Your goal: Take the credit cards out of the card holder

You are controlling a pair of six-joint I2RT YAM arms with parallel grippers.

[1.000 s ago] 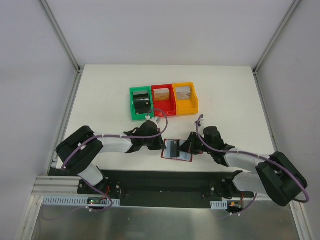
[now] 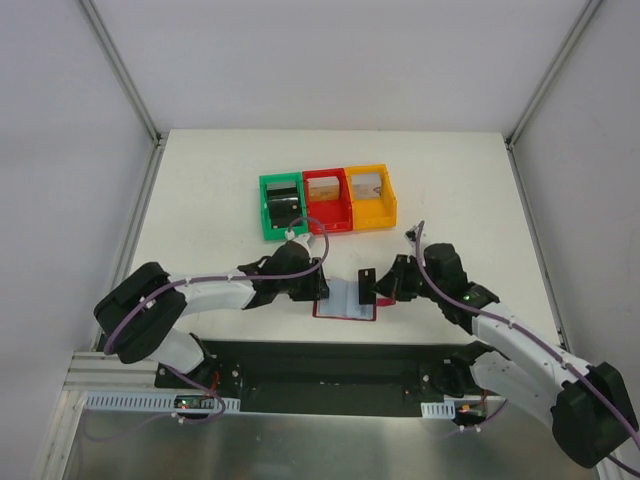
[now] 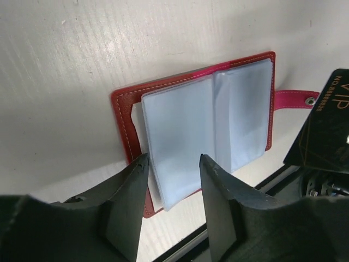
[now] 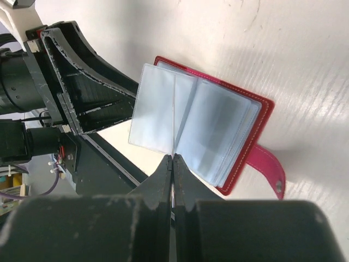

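Observation:
The card holder [image 3: 137,98] lies spread on the table, red-edged with clear whitish sleeves [image 3: 182,123]. A black card marked VIP is up off the sleeves, seen edge-on in the right wrist view. My right gripper is shut on this card, its fingertips meeting around the thin edge. At the holder's left side, my left gripper has its fingers apart, over the sleeve's left edge. Whether the fingers touch the sleeve I cannot tell. No other card shows clearly in the sleeves.
Behind the holder stand a green bin [image 2: 266,222] with dark contents, a red bin [image 2: 333,214] and a yellow bin [image 2: 378,212]. The holder's pink strap [image 4: 266,165] sticks out to its right. Clear table lies on both sides of the bins.
The black card has come away from the sleeves with my right gripper, ending further right and higher in view. The holder has slid a little left, and my left arm has shifted left too.

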